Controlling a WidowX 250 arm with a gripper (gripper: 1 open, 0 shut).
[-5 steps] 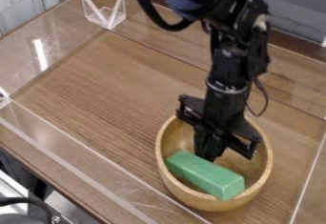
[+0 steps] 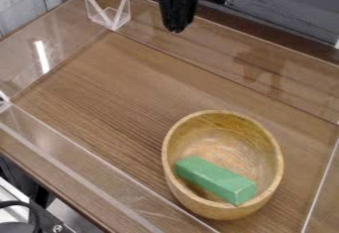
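A light wooden bowl [image 2: 191,141] stands at the lower right of the tabletop, with a green block [image 2: 215,179] lying inside it. My black gripper [image 2: 180,21] hangs at the top centre, well above and behind the bowl on screen, partly cut off by the frame edge. It looks shut, with nothing visible between its fingers.
A clear plastic or wire holder [image 2: 109,15] stands at the upper left. The wooden tabletop [image 2: 106,98] is otherwise clear. A black cable lies at the lower left corner.
My gripper has risen and moved back from over the bowl to the top of the view. The green block remains in the bowl.
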